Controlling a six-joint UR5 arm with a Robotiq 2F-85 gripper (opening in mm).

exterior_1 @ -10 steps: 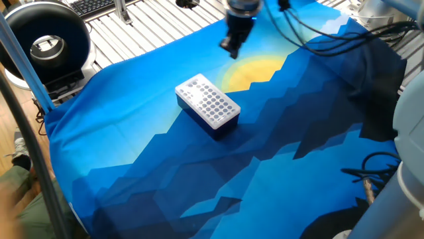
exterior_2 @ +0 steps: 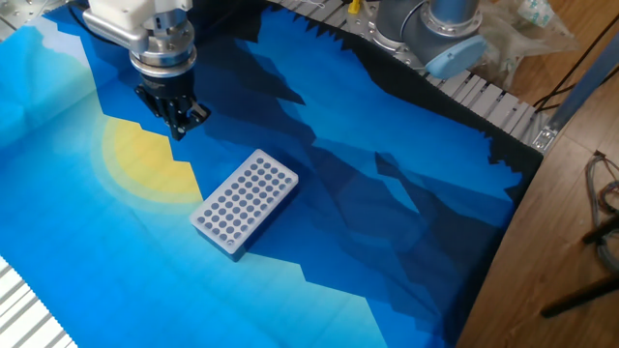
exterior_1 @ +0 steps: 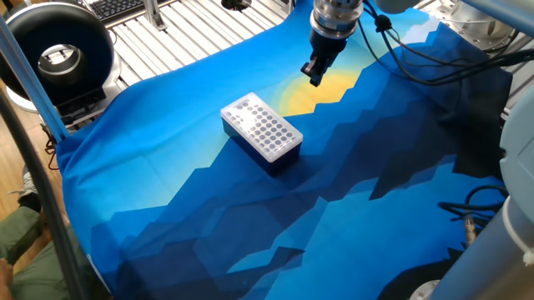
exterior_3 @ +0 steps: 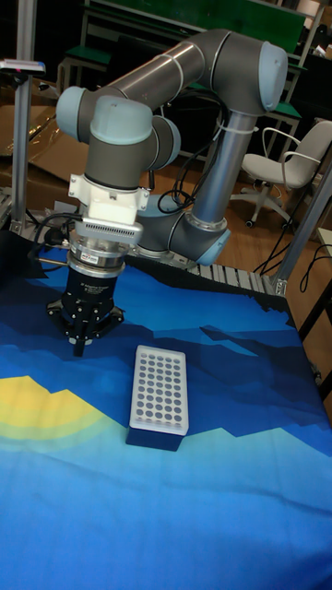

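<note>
A box-shaped rack with a pale, translucent top over rows of round holes and a dark blue base rests on the blue printed cloth. The same rack lies near the yellow sun print in the second exterior view. My black gripper hangs above the cloth, pointing down and clear of the rack. In the third exterior view the gripper is left of the rack and a little farther back. Its fingers come together in one narrow tip, and nothing shows between them.
The cloth is otherwise bare around the rack. A black ring-shaped device stands off the cloth at the left. Loose dark cables trail from the arm, and a keyboard lies at the back.
In the first exterior view, my gripper has shifted right and slightly down. The rack stays where it was.
</note>
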